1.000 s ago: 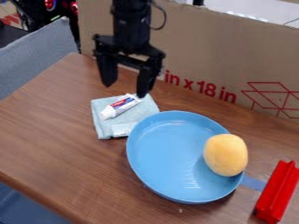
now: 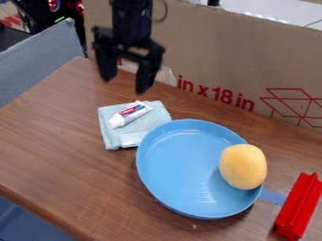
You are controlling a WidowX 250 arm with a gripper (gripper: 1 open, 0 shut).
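The black gripper [image 2: 127,73] hangs open above the back left of the wooden table, blurred, with nothing seen between its fingers. Below it a white toothpaste tube [image 2: 128,114] rests on a folded light-blue cloth [image 2: 111,134]. A blue plate [image 2: 183,184] lies in front and to the right of the cloth, with a yellow oval object [image 2: 242,166] on its right side.
A red elongated object [image 2: 297,205] lies at the table's right edge. A cardboard box [image 2: 239,61] stands along the back. The left part of the table [image 2: 56,151] is otherwise clear.
The gripper rose and shifted slightly left. The objects on the table stayed in place.
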